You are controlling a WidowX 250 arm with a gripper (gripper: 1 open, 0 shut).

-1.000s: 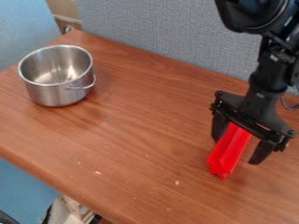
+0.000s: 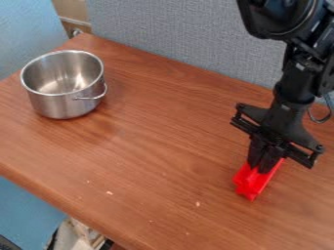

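Note:
A red oblong object [image 2: 255,181] lies on the wooden table [image 2: 144,156] at the right. My black gripper [image 2: 267,159] is directly over it, its fingers drawn together at the object's upper part and hiding that part. Whether they grip it is hard to see, though they look closed on it.
A steel pot [image 2: 62,93] with a side handle stands at the back left near the table's edge. A grey padded wall [image 2: 170,29] runs along the back. The middle and front of the table are clear apart from small specks.
My gripper's fingers have moved from wide apart around the red object to close together at its top. The red object and pot look nearly unmoved.

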